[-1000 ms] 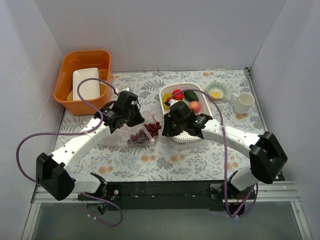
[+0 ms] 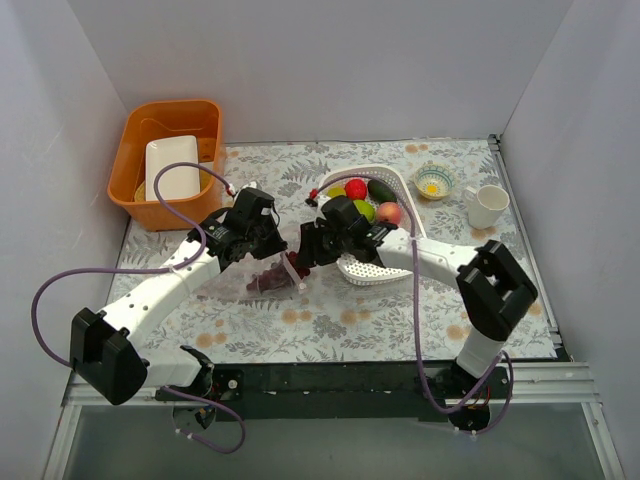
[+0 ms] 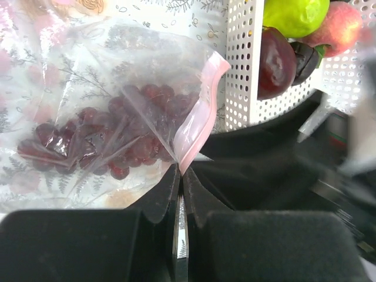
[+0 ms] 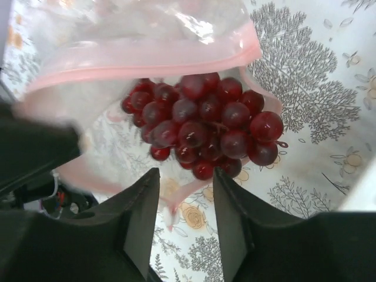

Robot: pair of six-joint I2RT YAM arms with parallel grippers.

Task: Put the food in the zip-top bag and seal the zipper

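A clear zip bag with pink zipper lies on the cloth holding red grapes. My left gripper is shut on the pink zipper edge of the bag. My right gripper is at the bag's mouth beside the grapes, part open, nothing clearly between its fingers; in the top view it is just right of the left one.
A white perforated basket of fruit and vegetables stands right of the bag. Behind are an orange bin, a small bowl and a mug. The front of the cloth is clear.
My right gripper has moved left from over the basket's edge to the bag's mouth and grapes. The left arm is nearly still.
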